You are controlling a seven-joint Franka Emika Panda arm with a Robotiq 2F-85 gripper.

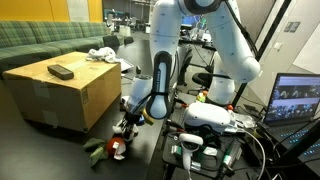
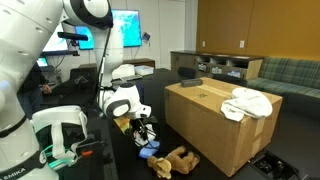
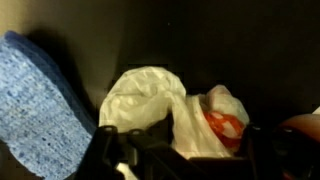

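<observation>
A crumpled white cloth lies under my gripper in the wrist view, with a red and white patch beside it. My dark fingers stand apart, low at the cloth, and partly cover it. Whether the cloth is pinched does not show. At the left lies a textured blue cloth. In exterior view 2 the white cloth sits just under the hand, behind the blue cloth and a brown plush toy. The fingertips are hard to make out in the exterior views.
A large cardboard box stands close by, with another white cloth on top. A red item and a green item lie near the gripper. The dark tabletop in front of the box has the brown plush toy on it.
</observation>
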